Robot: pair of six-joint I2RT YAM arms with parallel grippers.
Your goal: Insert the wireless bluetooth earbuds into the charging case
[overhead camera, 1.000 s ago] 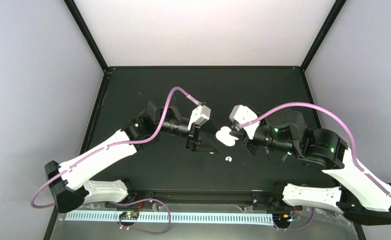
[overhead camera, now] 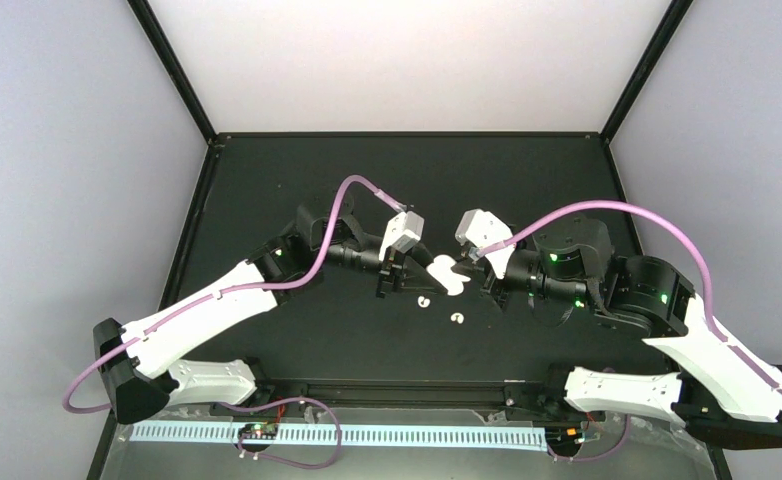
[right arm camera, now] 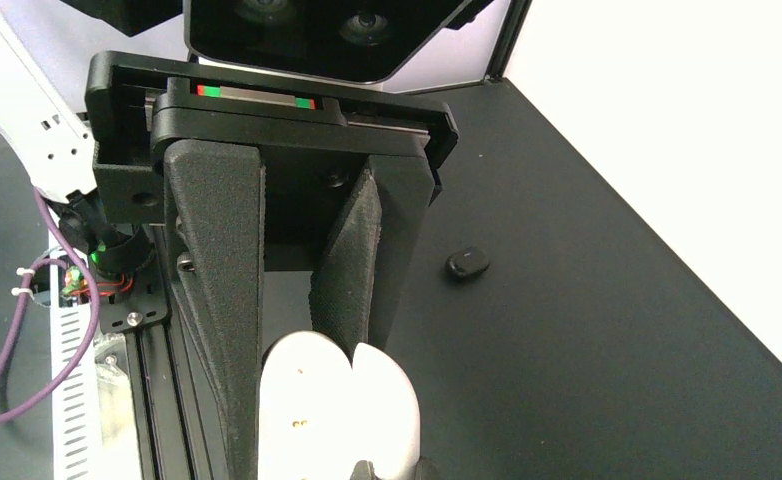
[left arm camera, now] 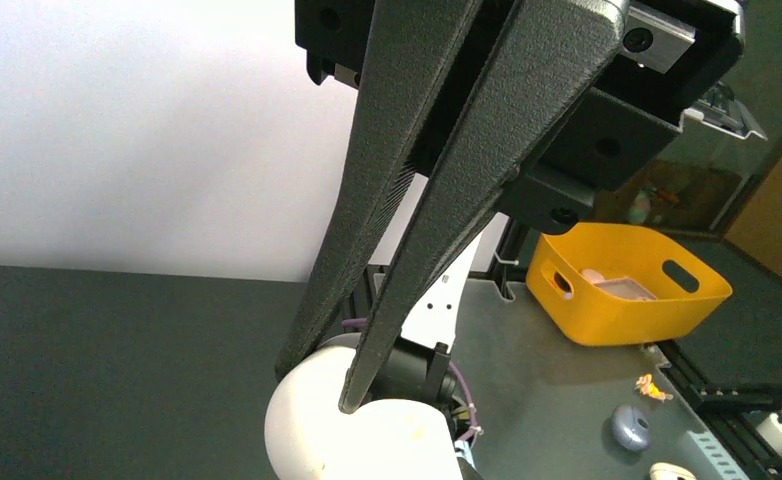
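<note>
The white charging case (overhead camera: 447, 275) is held in the air between both grippers at the centre of the top view. My left gripper is shut on the case, its fingertips on the white shell (left arm camera: 297, 430). My right gripper is at the case from the other side; the white case (right arm camera: 307, 420) shows at its fingertips, and whether it grips it is hard to tell. Two white earbuds (overhead camera: 423, 301) lie on the black table just in front of the grippers.
The table (overhead camera: 297, 170) is mostly clear behind the arms. A small dark object (right arm camera: 467, 262) lies on it in the right wrist view. Beyond the table, the left wrist view shows a yellow basket (left arm camera: 617, 310) and small loose items.
Over the last second my left gripper has shifted slightly toward the case, uncovering more of the nearer earbud. The right gripper and case have shifted slightly.
</note>
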